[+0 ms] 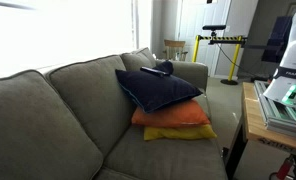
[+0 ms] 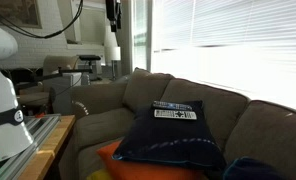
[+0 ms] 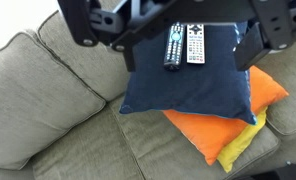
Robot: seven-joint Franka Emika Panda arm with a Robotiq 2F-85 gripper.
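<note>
In the wrist view my gripper stands open, its dark fingers wide apart with nothing held between them. Beyond them, a black remote and a pale grey remote lie side by side on a navy pillow. The same pillow appears in exterior view 2, with the pale remote across its upper part. Beneath it are an orange pillow and a yellow pillow, stacked on the grey couch. My gripper hangs above the pillows, apart from them.
The white arm base stands by a wooden table beside the couch. Behind, a yellow frame and a wooden chair stand. The front couch seat is clear.
</note>
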